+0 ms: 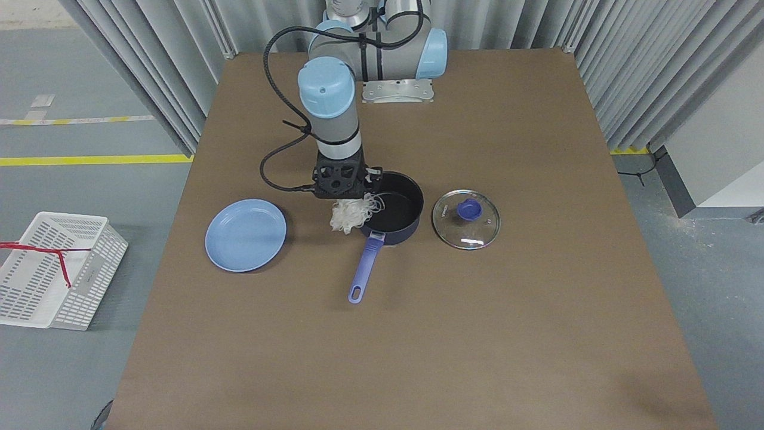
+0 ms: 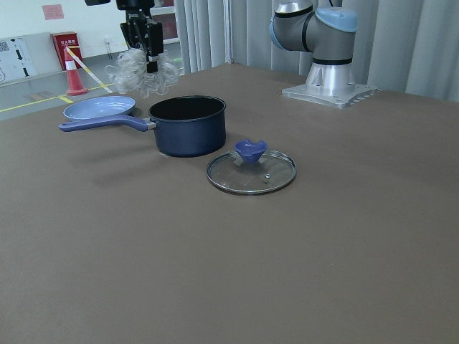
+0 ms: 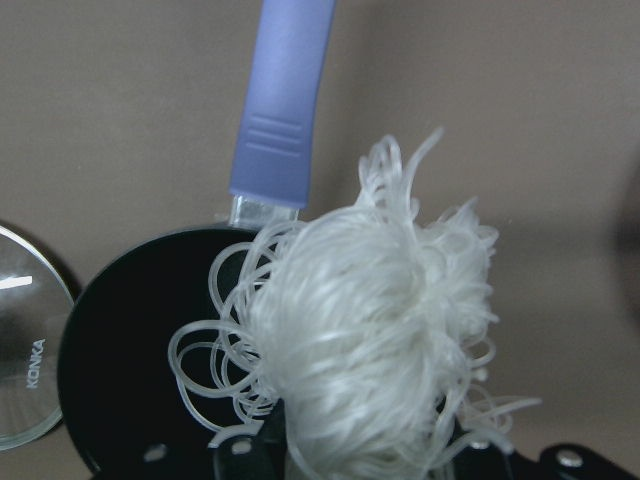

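Note:
My gripper is shut on a clump of white noodle-like strands, seen loose and tangled in the wrist view. It hangs above the near-left side of a dark blue saucepan with a purple handle. A glass lid with a blue knob lies to the right of the pan. The blue plate stands empty to the left of the pan. In the wrist view the strands cover the fingertips.
The brown table is otherwise clear. The robot's base plate is at the back. A white basket is on the left, off the table.

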